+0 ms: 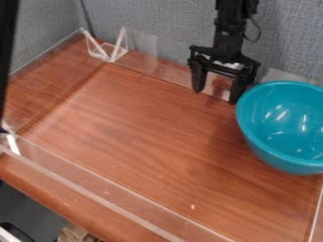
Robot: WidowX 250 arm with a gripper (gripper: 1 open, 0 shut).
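Note:
My black gripper [218,80] hangs near the back wall, right of centre, low over the wooden table [127,142]. Its fingers are apart and I see nothing between them. Its right side is just behind the upper left of a large teal bowl [280,132], which sits at the right edge of the table.
A clear plastic bracket [108,52] stands at the back left. Clear plastic walls run along the table's edges. The middle and left of the table are bare.

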